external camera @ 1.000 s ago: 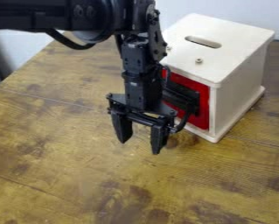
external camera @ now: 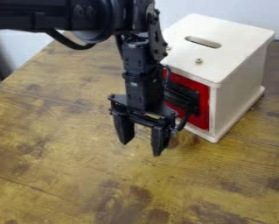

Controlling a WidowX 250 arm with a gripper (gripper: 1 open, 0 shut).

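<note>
My black gripper (external camera: 141, 137) hangs low over the wooden table, fingers pointing down and spread apart, with nothing visible between them. Just behind it to the right stands a white wooden box (external camera: 235, 70) with a slot in its top, a small knob and a red front panel (external camera: 195, 121). The arm and gripper hide part of that red front, so whether it is an opening or a door is unclear.
The wooden table (external camera: 59, 157) is bare to the left and in front of the gripper. A pale wall lies beyond its back edge.
</note>
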